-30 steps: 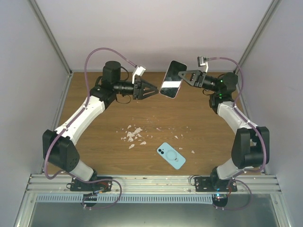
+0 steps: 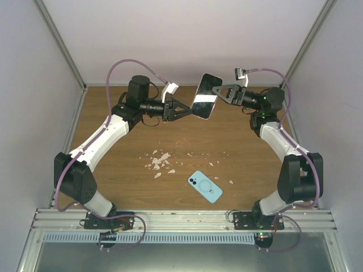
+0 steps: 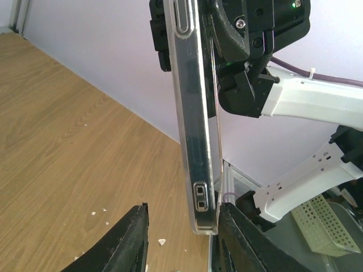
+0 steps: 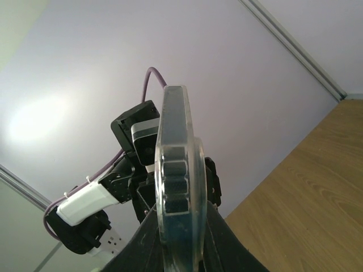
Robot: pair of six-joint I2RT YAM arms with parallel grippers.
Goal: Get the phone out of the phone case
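Observation:
The phone (image 2: 205, 97), dark-screened, is held up tilted between my two arms. In the right wrist view a clear case (image 4: 200, 170) wraps its edge. My right gripper (image 2: 216, 89) is shut on the phone and case at the upper right edge. From the left, my left gripper (image 2: 189, 110) reaches the lower left edge with fingers part open. In the left wrist view, the lower end of the cased phone's side (image 3: 194, 130) stands between the fingers, close beside the right finger (image 3: 227, 232) and apart from the left finger (image 3: 136, 229). Whether the right finger touches is unclear.
A light blue phone or case (image 2: 205, 187) lies back-up on the wooden table (image 2: 130, 175), near the front. Several pale flakes (image 2: 161, 160) are scattered at the table's middle. Walls rise on either side and behind; the space under the raised phone is clear.
Over the last second my left gripper has moved right to the phone's lower left edge. The phone dipped very slightly; the right arm barely moved.

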